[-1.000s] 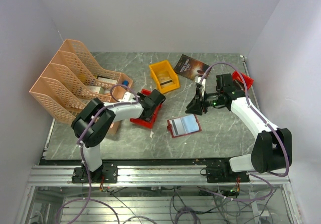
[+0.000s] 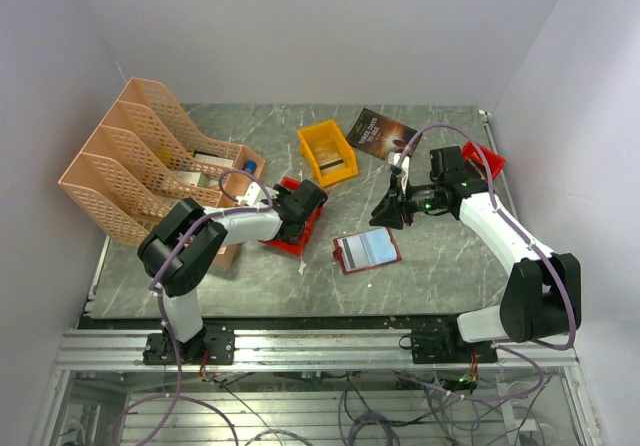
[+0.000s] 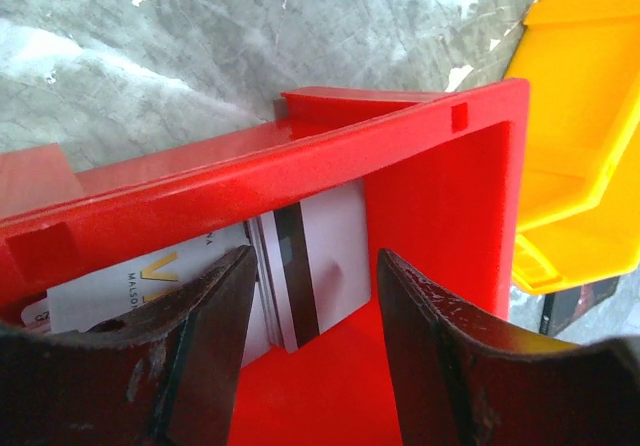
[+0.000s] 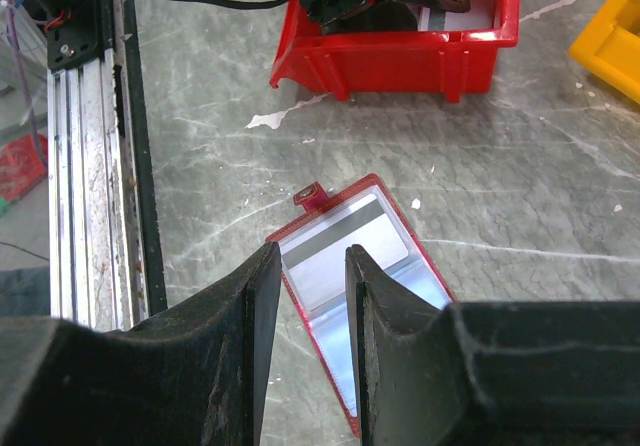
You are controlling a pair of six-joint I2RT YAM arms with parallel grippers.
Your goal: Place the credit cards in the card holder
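Note:
My left gripper is down in the red box (image 3: 432, 226), part open, fingers either side of the face of a white card with a dark stripe (image 3: 328, 251); more white cards (image 3: 120, 291) lie beside it. Whether it grips the card is unclear. The card holder (image 2: 367, 250), red-rimmed with clear pockets, lies on the table right of the box, with a striped card (image 4: 345, 256) in it. My right gripper hangs above and right of the holder, fingers slightly apart, nothing seen between them.
A yellow bin (image 2: 349, 171) and a dark booklet (image 2: 378, 132) lie at the back. A tan mesh organiser (image 2: 130, 146) fills the left; a second red bin (image 2: 492, 158) stands at far right. The table's front centre is clear around the holder.
The left arm has shifted very slightly over the red box. The right arm has not visibly moved.

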